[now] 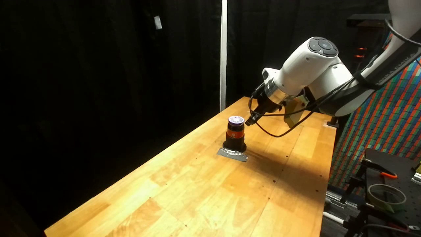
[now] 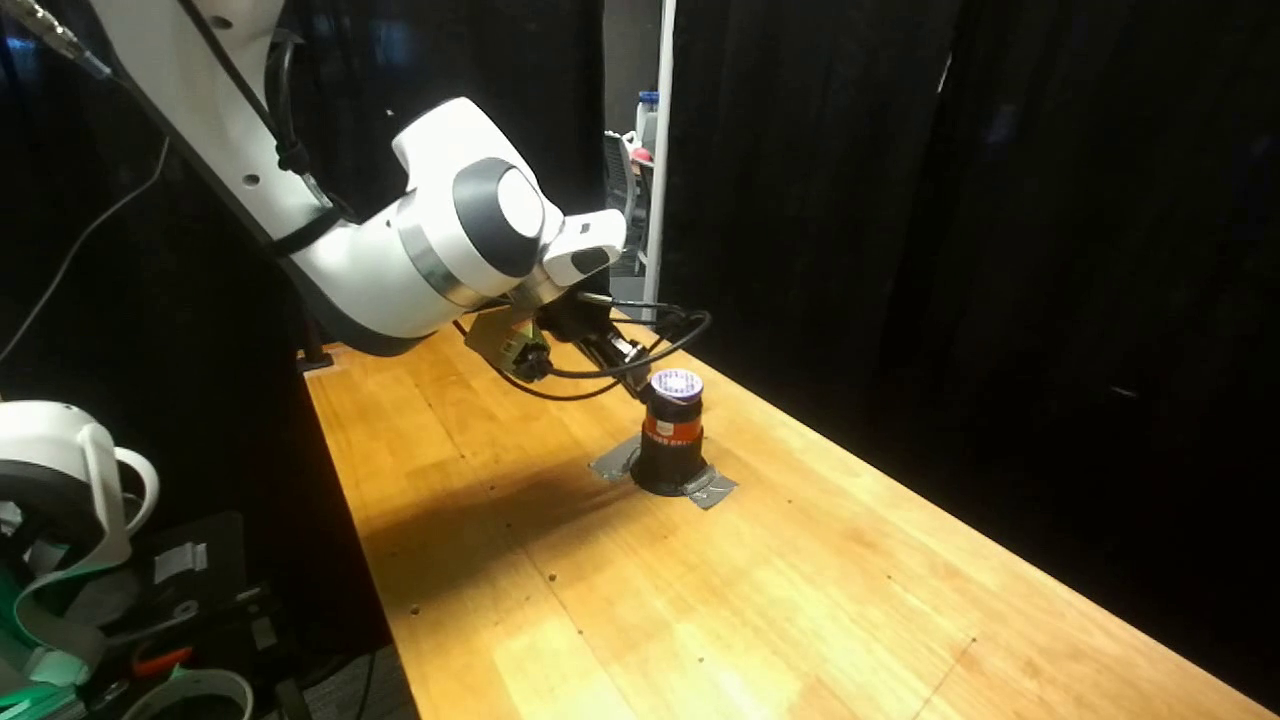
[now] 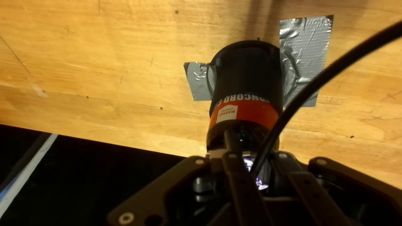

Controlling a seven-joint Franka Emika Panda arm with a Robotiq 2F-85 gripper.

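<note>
A dark jar [image 1: 235, 134] with an orange label and a white-and-purple lid [image 1: 236, 120] stands upright in a black round holder [image 1: 234, 145] on the wooden table. My gripper [image 1: 250, 122] slants down beside the lid, on the robot's side, with a small gap showing in exterior view 1. In exterior view 2, its tip is just behind the lid [image 2: 677, 384], so any contact is hard to judge there. In the wrist view, the jar's label [image 3: 245, 111] is in plain sight. Purple lid parts show between my parted fingers, partly covered by a cable.
Grey tape [image 3: 306, 56] fixes the holder to the table on both sides. A black cable [image 2: 648, 364] loops around the gripper. The wooden table [image 1: 205, 193] is otherwise bare, with dark curtains beyond its edge.
</note>
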